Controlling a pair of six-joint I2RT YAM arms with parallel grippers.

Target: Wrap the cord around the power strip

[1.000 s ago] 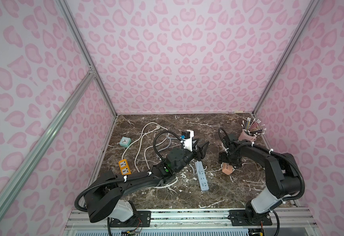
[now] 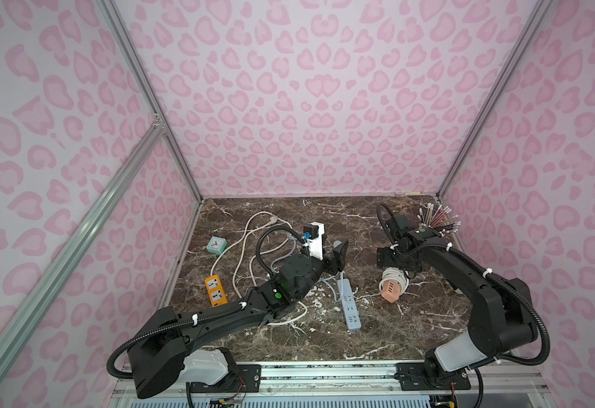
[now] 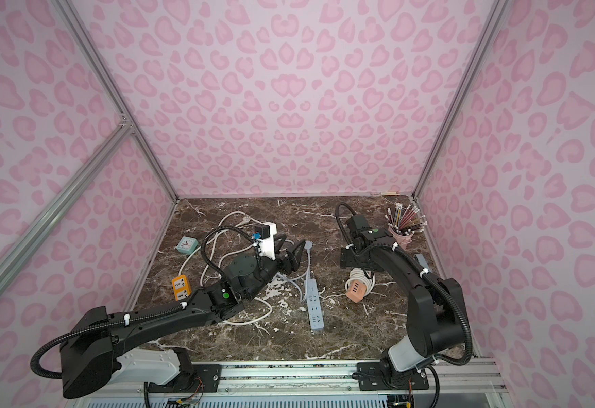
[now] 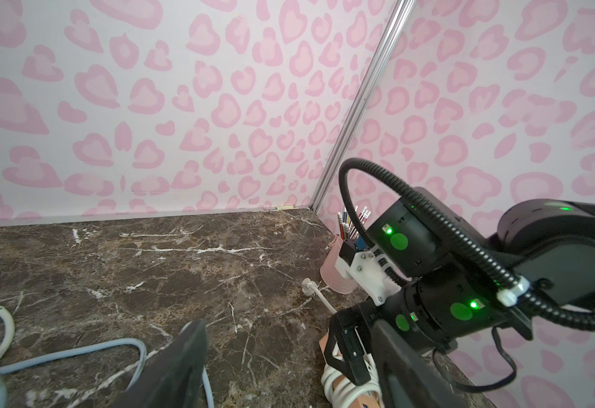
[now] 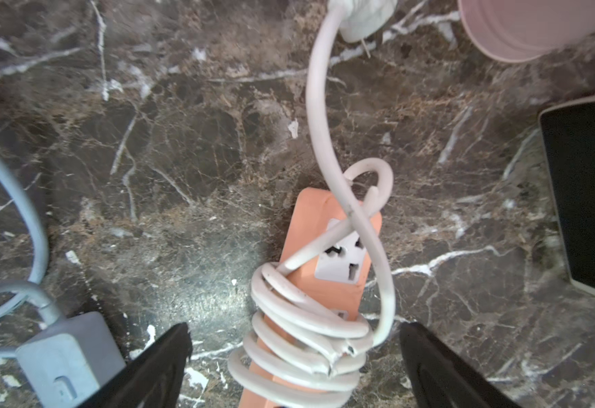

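A peach power strip [image 2: 390, 291] lies on the right half of the marble table, white cord [image 5: 297, 367] looped around its lower part; in the right wrist view more cord crosses its top socket and runs up to a white plug [image 5: 365, 15]. My right gripper hangs over the coiled strip, open, the coil lying on the table below its fingers. My left gripper [image 2: 337, 254] is raised over the middle, left of the right one, its fingers apart with nothing seen between them.
A blue strip [image 2: 349, 304] lies at centre, an orange strip [image 2: 215, 291] and small clock [image 2: 216, 245] at left among loose cables. A pencil cup [image 3: 401, 238] and phone-like object [image 5: 576, 193] are at right. The back middle is clear.
My right gripper has risen off the peach strip, showing more of the coil. My left gripper has moved slightly left and up since a second ago.
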